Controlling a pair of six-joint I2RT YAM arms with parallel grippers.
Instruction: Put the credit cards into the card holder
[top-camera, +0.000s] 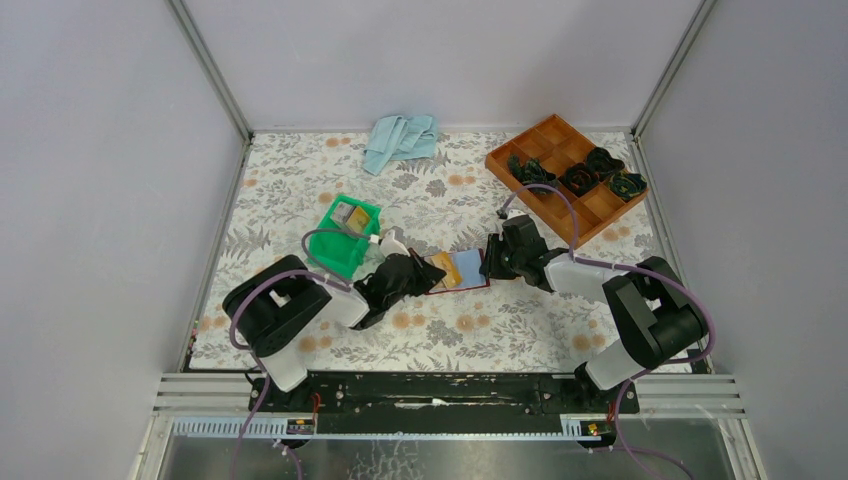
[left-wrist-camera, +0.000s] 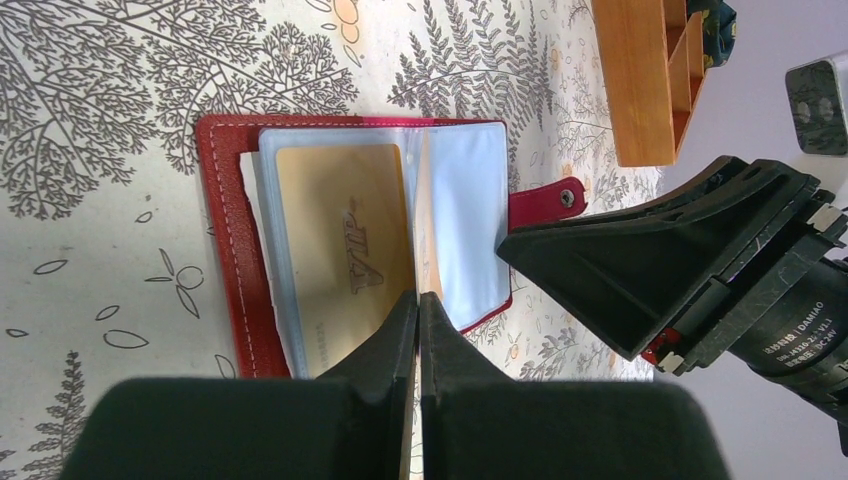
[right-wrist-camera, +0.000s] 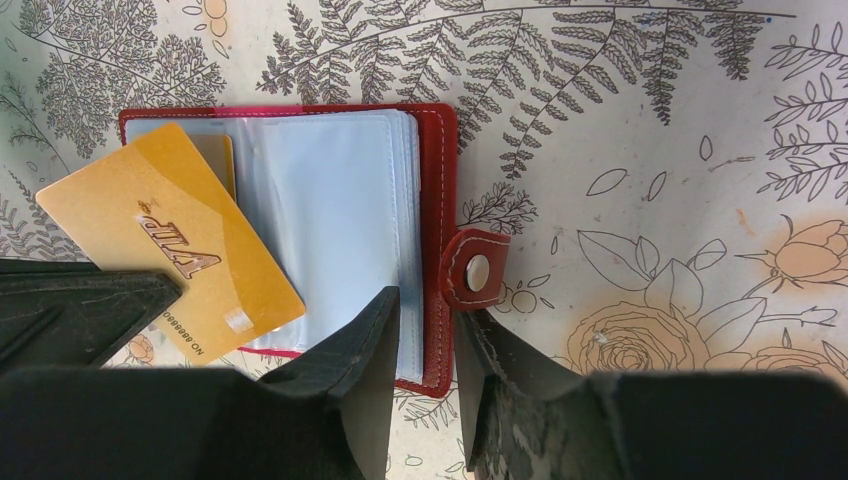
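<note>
The red card holder (right-wrist-camera: 435, 150) lies open between the grippers, with pale blue sleeves (right-wrist-camera: 330, 200) and a gold card in the stack. My left gripper is shut on a gold card (right-wrist-camera: 170, 240), seen edge-on in the left wrist view and tilted over the holder in the right wrist view. My right gripper is at the holder's right edge by the snap strap (right-wrist-camera: 475, 268), part open, its fingertips at the sleeve edge and red cover; whether anything is between them is unclear.
A green tray (top-camera: 341, 255) with cards stands left behind my left gripper. A wooden compartment box (top-camera: 555, 135) with dark coiled items is at back right. A blue cloth (top-camera: 400, 135) lies at the back. The table front is mostly clear.
</note>
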